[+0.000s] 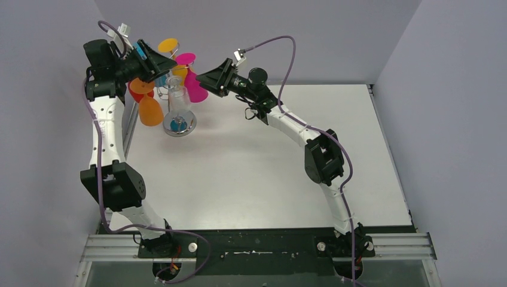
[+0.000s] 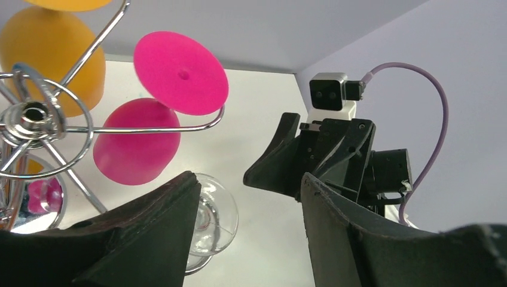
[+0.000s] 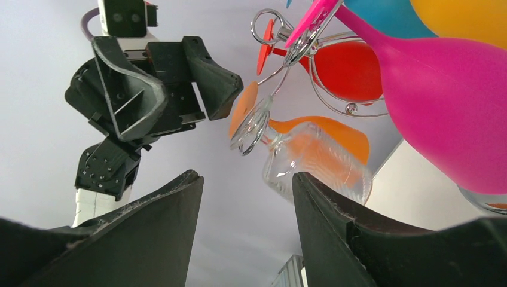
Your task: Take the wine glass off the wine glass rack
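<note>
A clear wine glass (image 1: pixel 179 100) hangs upside down on the wire rack (image 1: pixel 188 124) among coloured ones. Its bowl (image 3: pixel 317 161) shows between an orange glass and my right finger in the right wrist view. My left gripper (image 1: pixel 168 67) is above the rack, behind the clear glass's foot; its fingers stand apart in the left wrist view (image 2: pixel 249 178), with nothing held between them. Part of a clear rim (image 2: pixel 216 218) shows beside the left finger there. My right gripper (image 1: pixel 209 82) is right of the pink glass (image 1: pixel 194 86), fingers apart and empty.
Orange (image 1: pixel 149 110), yellow (image 1: pixel 168 45), red (image 3: pixel 347 72), pink and blue (image 1: pixel 142 49) glasses crowd the rack. A wall (image 1: pixel 48 119) stands close on the left. The white table (image 1: pixel 269 179) is bare to the right and in front.
</note>
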